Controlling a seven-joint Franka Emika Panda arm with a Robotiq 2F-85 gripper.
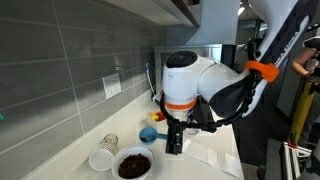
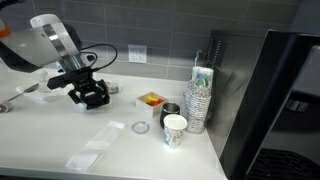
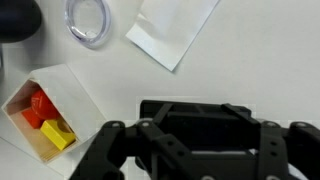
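In exterior view 1 my gripper points down over the counter, to the right of a white bowl with dark contents. A blue scoop-like utensil juts out to the left from the fingers, which look shut on it. Its held part is hidden. In exterior view 2 the gripper is a dark shape above the left of the counter, and no blue shows there. The wrist view has the dark fingers at bottom centre; the utensil cannot be made out.
A ribbed cup lies near the bowl. White paper lies flat at the front. Further right are an open box with red and yellow pieces, a clear ring, a white cup and a dark cup.
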